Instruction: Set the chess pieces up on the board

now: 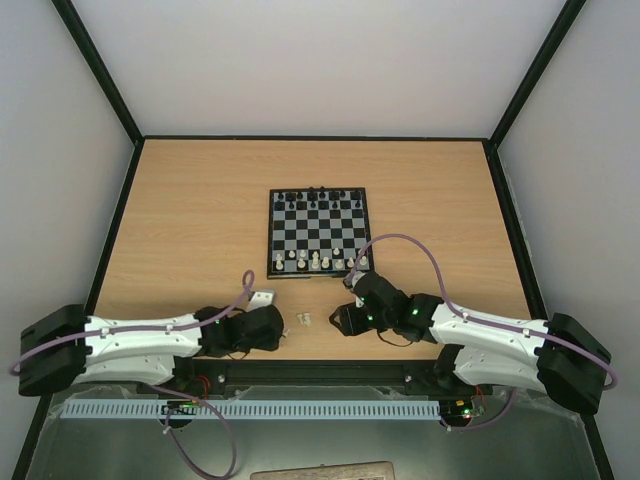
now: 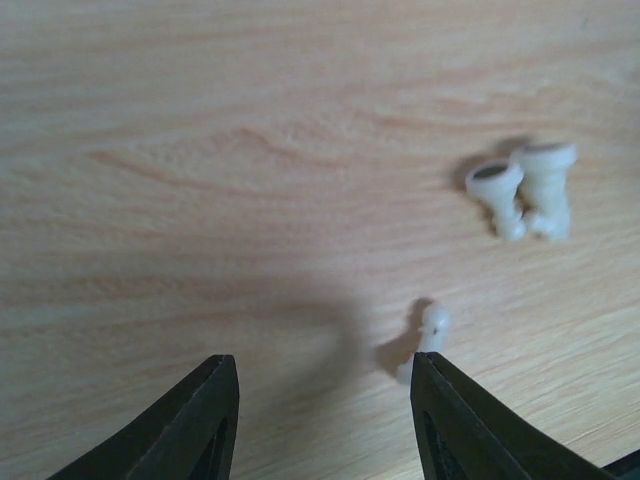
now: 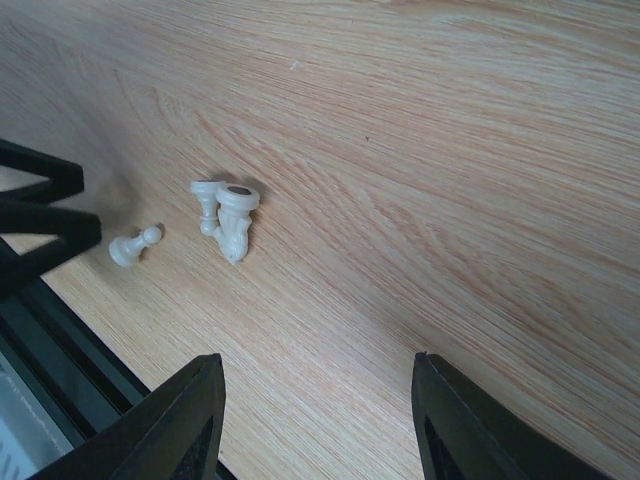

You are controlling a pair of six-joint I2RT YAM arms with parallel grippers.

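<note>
Near the table's front edge lie three white pieces: a small pawn (image 2: pixel 430 340) on its side, and another small pawn and a larger piece (image 2: pixel 522 190) lying against each other. My left gripper is open above the table, the pawn just beyond its right finger, nothing between the fingers. My right gripper (image 1: pixel 338 322) stands open over bare wood, the white pair (image 3: pixel 228 215) up and left of it in its wrist view. The chessboard (image 1: pixel 320 218) carries dark pieces (image 1: pixel 318 197) along its far rows and white pieces (image 1: pixel 315 260) along its near rows.
The left gripper's fingers (image 3: pixel 45 215) reach into the right wrist view, close by the pawn. The black front rail (image 1: pixel 320 370) borders the table just in front of the loose pieces. Wide bare wood surrounds the board's sides and back.
</note>
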